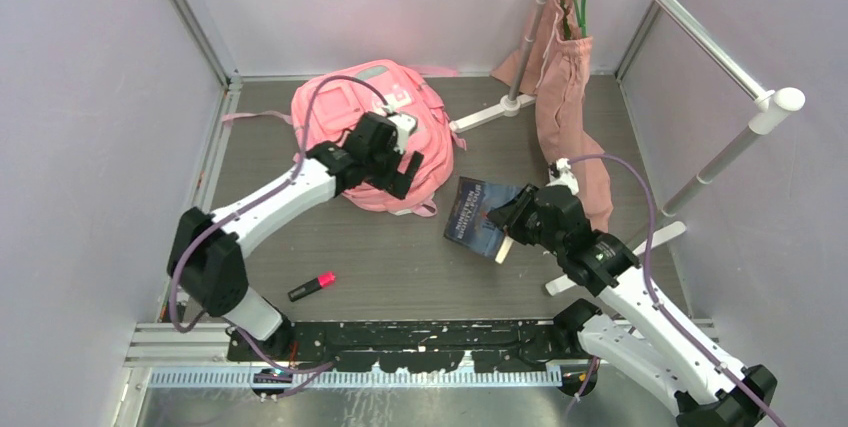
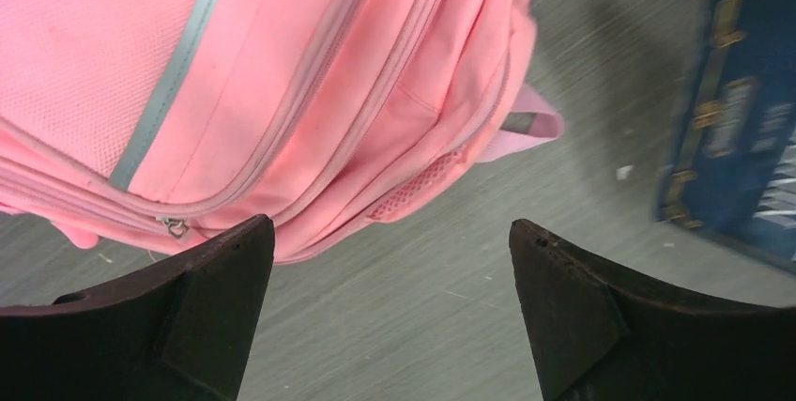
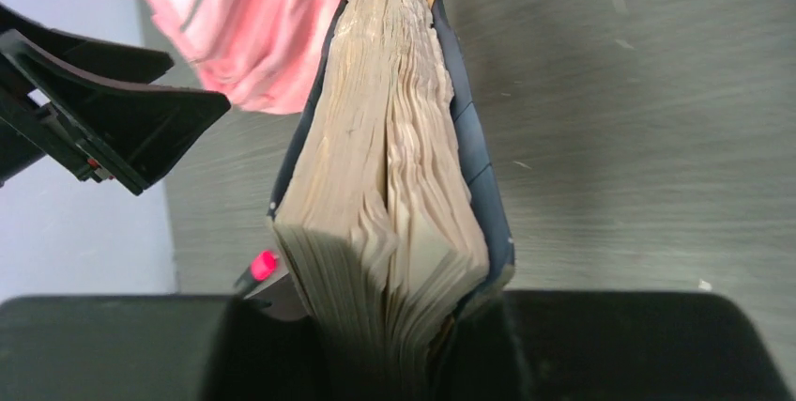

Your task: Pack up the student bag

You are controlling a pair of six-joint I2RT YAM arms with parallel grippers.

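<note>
The pink backpack (image 1: 340,112) lies at the back left of the grey floor (image 1: 430,267). My left gripper (image 1: 402,172) is over its right part, open and empty; in the left wrist view its fingers flank bare floor below the bag (image 2: 310,91). My right gripper (image 1: 500,217) is shut on a dark blue book (image 1: 475,207), right of the backpack; in the right wrist view its page block (image 3: 380,185) points up from between the fingers. A black marker with a red cap (image 1: 310,286) lies at the front left.
A white rail stand (image 1: 725,157) stands on the right, with pink cloth (image 1: 565,107) hanging from it to the floor. Walls enclose the sides and back. The floor in front of the backpack is clear except for the marker.
</note>
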